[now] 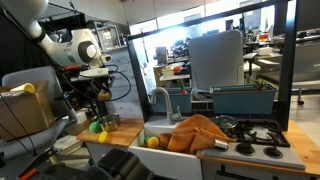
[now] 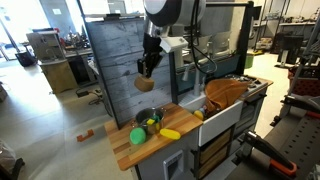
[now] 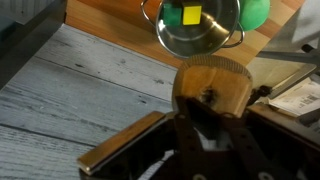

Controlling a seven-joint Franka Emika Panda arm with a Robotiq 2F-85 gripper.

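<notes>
A light-brown wooden utensil [image 3: 215, 78] with a broad, rounded end is held in my gripper, whose fingers are shut on it. From the side, this brown utensil [image 2: 146, 83] hangs in the air above a metal pot [image 2: 149, 118], apart from it. The wrist view shows the two-handled pot [image 3: 185, 45] just past the utensil's end, with a green block [image 3: 172, 14] and a yellow block [image 3: 192, 15] inside. My dark fingers hide the grasped part of the utensil.
Beside the pot on the wooden counter [image 2: 128, 154] are a green ball [image 2: 138, 135] and a yellow object [image 2: 170, 133]. The sink [image 1: 168, 162] lies to the right, with an orange-brown cloth [image 1: 197, 134] at its edge. Farther right is a stove [image 1: 257, 151].
</notes>
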